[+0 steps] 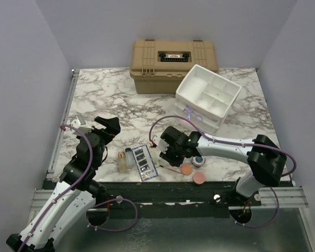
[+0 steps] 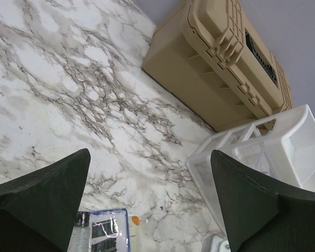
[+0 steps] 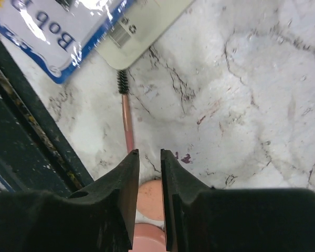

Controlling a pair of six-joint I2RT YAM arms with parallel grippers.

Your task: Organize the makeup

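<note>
My left gripper stands open over bare marble at the left. My right gripper hangs above a pink-handled spoolie brush (image 3: 127,121), a peach disc (image 3: 149,202) and a pink compact (image 3: 146,241); its two fingertips are slightly apart, nothing seen between them. A blue-edged packet (image 3: 52,37) overlaps a pale card (image 3: 147,31). In the top view two small bottles (image 1: 123,164) lie left of the packet. A white organizer (image 1: 206,82) with compartments and drawers sits at the back right.
A closed tan toolbox (image 1: 148,81) stands along the back wall. The marble is clear in the middle left. The table's front edge runs just below the makeup items.
</note>
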